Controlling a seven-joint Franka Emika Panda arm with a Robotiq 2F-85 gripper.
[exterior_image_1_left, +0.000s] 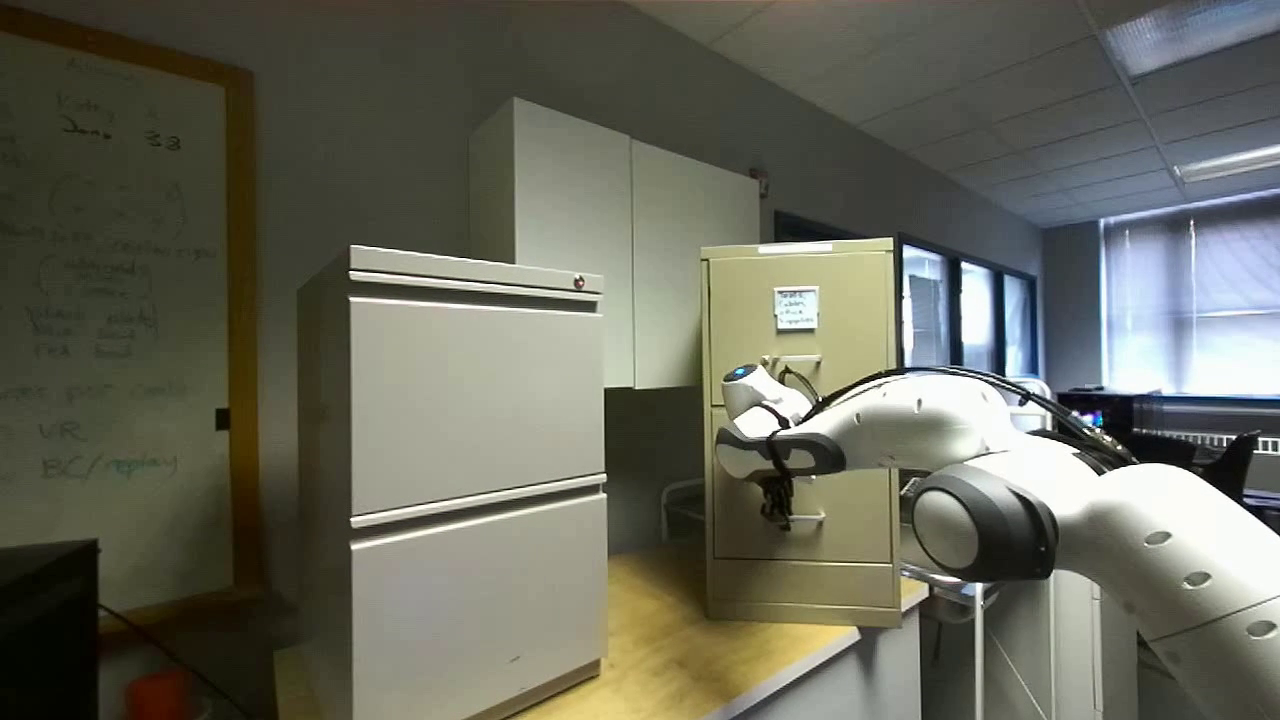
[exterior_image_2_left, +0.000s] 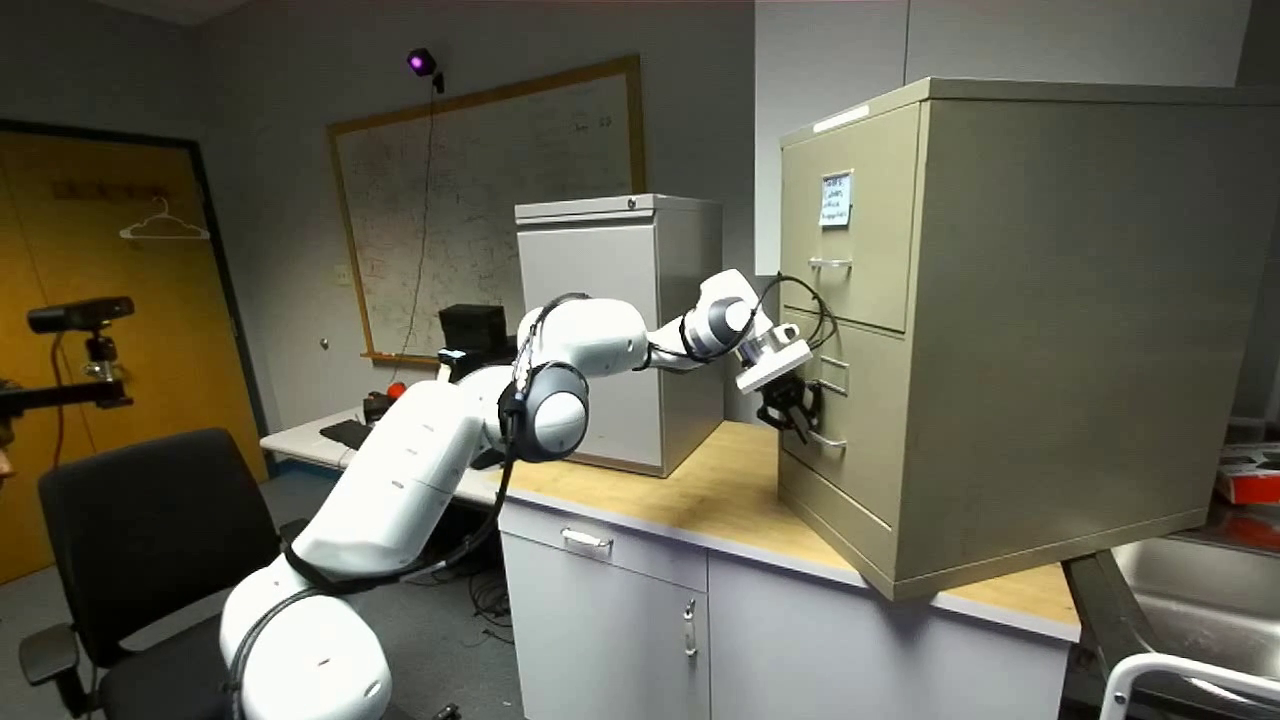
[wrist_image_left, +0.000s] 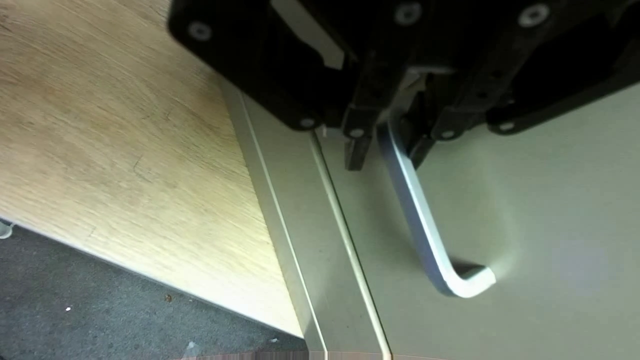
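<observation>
The beige filing cabinet stands upright on the counter, its two drawers closed. My black gripper is at the lower drawer's metal handle, near one end of it. In the wrist view one finger lies on each side of the bar, and the fingers are shut on it. A small gap seems to show on the left side of the bar, and the fingers' upper parts are dark. Exterior view 1 shows the gripper pointing downward in front of the lower drawer.
A grey two-drawer cabinet stands to the left on the same wooden counter. Bare countertop lies between the two cabinets. The upper drawer's handle is above my hand. A sink lies beyond the beige cabinet.
</observation>
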